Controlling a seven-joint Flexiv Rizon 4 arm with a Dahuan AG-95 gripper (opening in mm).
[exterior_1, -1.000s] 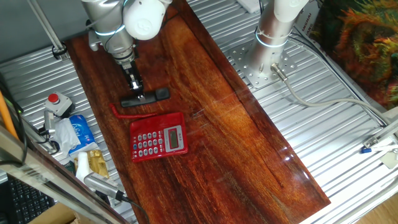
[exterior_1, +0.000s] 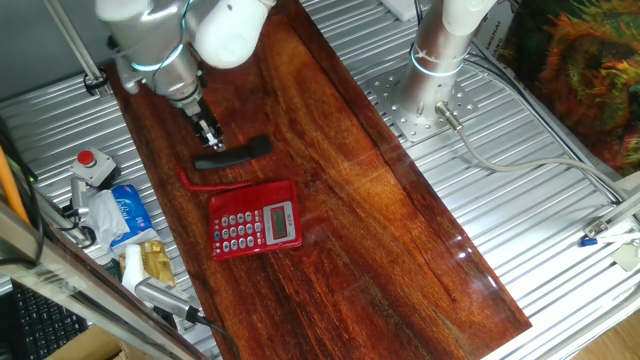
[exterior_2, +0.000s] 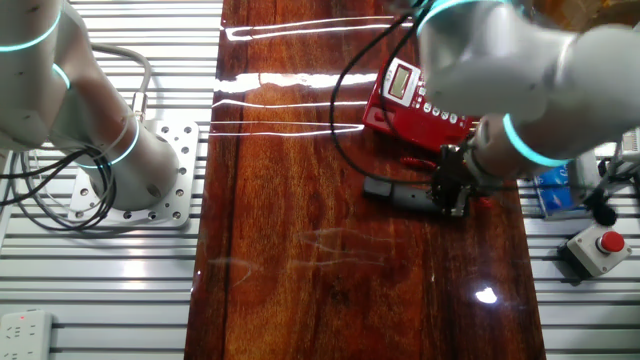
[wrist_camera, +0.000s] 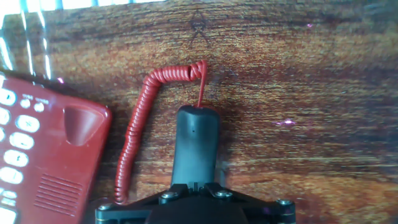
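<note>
A black telephone handset (exterior_1: 233, 154) lies across the table behind the red desk phone (exterior_1: 254, 219). In the wrist view the handset (wrist_camera: 196, 146) points away from my gripper, its near part hidden under the fingers. A red coiled cord (wrist_camera: 138, 124) runs from its far end. My gripper (exterior_1: 210, 138) stands right over the handset's left half. Exterior view 2 shows the gripper (exterior_2: 455, 195) over one end of the handset (exterior_2: 405, 195). Whether the fingers touch or hold it cannot be made out.
Wide bare wooden table (exterior_1: 370, 230) lies right of the phone. Left of the table are a red-button box (exterior_1: 93, 166), a blue packet (exterior_1: 128, 213) and a white-handled tool (exterior_1: 150, 287). My arm base (exterior_1: 425, 100) stands beyond the table's right edge.
My gripper has moved left and slightly back in exterior view 1, away from the handset's middle. The handset has shifted slightly toward the back. The red phone stays put.
</note>
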